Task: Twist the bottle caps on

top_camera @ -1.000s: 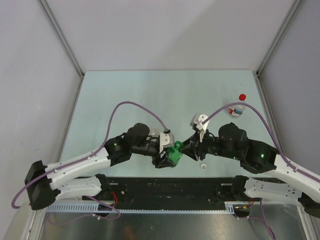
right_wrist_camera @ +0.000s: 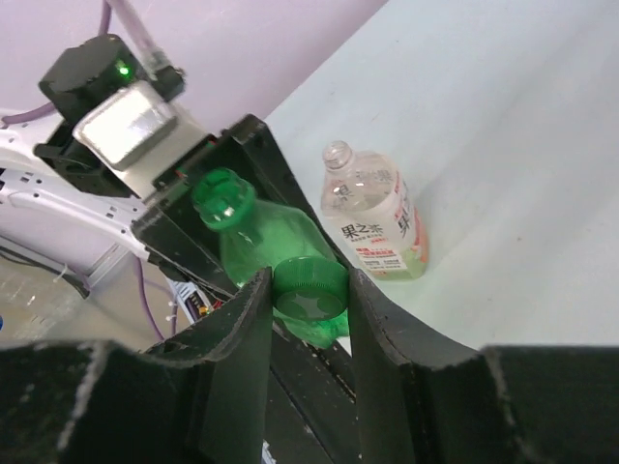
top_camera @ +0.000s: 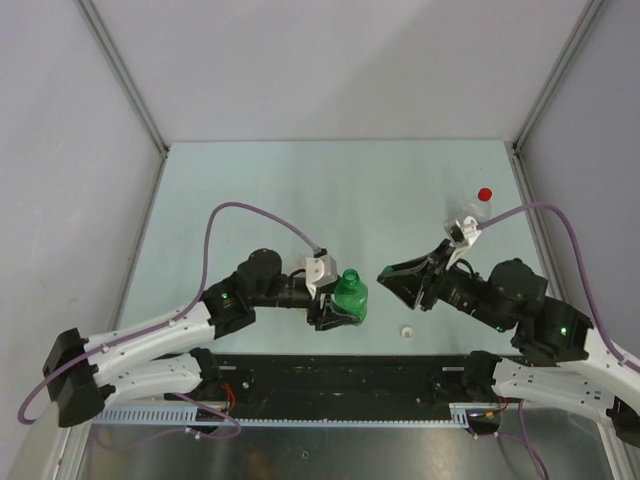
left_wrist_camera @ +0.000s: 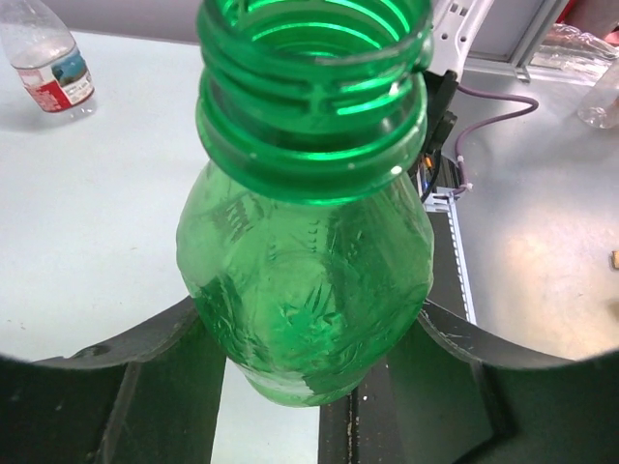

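My left gripper [top_camera: 326,306] is shut on a green plastic bottle [top_camera: 349,295], which fills the left wrist view [left_wrist_camera: 305,285] with its threaded neck open and uncapped. My right gripper is shut on a green cap [right_wrist_camera: 309,280], held in the air to the right of the bottle, apart from it; in the right wrist view the cap lines up in front of the bottle. A small white cap [top_camera: 407,331] lies on the table below the right gripper.
A red-capped bottle [top_camera: 483,200] stands at the back right of the table [top_camera: 300,180]. An uncapped labelled bottle [right_wrist_camera: 377,217] stands beyond the left gripper. The back left of the table is clear.
The grippers were together at the bottle's neck a second ago. My right gripper has since moved right and up, away from the bottle, with the cap.
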